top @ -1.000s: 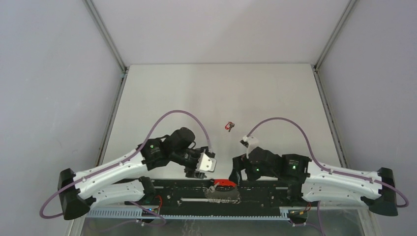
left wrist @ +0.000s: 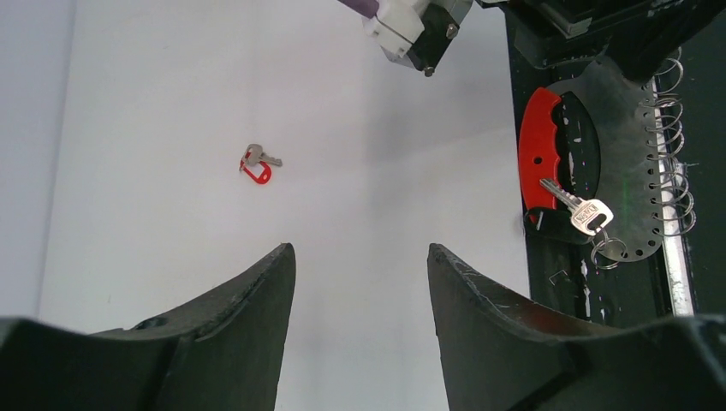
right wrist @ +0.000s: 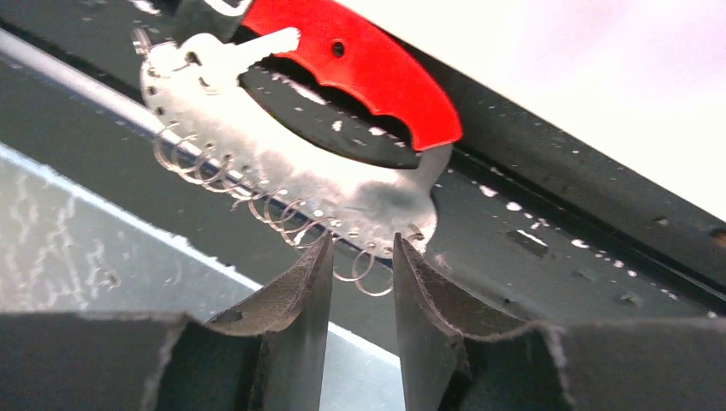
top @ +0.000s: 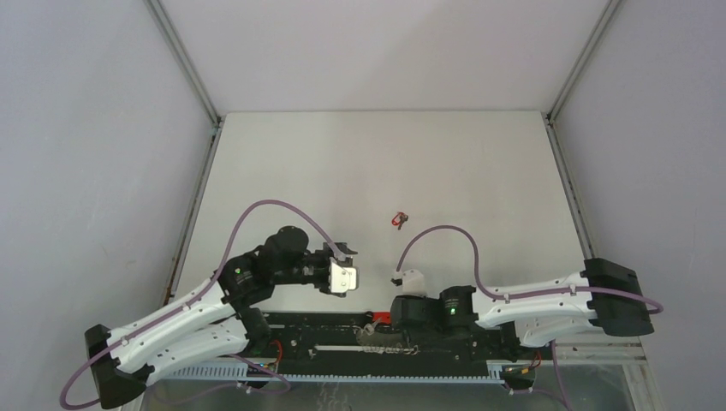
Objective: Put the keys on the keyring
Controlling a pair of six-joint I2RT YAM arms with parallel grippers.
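Note:
On the white table, a key with a red ring or tag [left wrist: 255, 163] lies alone near the middle. At the front edge rests the metal keyring plate [right wrist: 257, 154] with a red handle [right wrist: 368, 60] and a row of thin wire rings [right wrist: 278, 218]. A silver key [left wrist: 589, 216] with a small ring lies across the handle end of that plate. My left gripper is open above the table, with nothing between its fingers. The right gripper is part open over the ring side of the plate, its fingertips near one wire ring [right wrist: 374, 287].
The plate lies on a dark, scuffed beam [top: 291, 342] along the table's front. Most of the white table [top: 342, 163] is bare. Walls stand to the left and right. The right arm partly covers the plate in the top view.
My right arm has moved left and toward the front edge, now above the plate. The left arm has shifted slightly left. The key with the red piece has stayed put.

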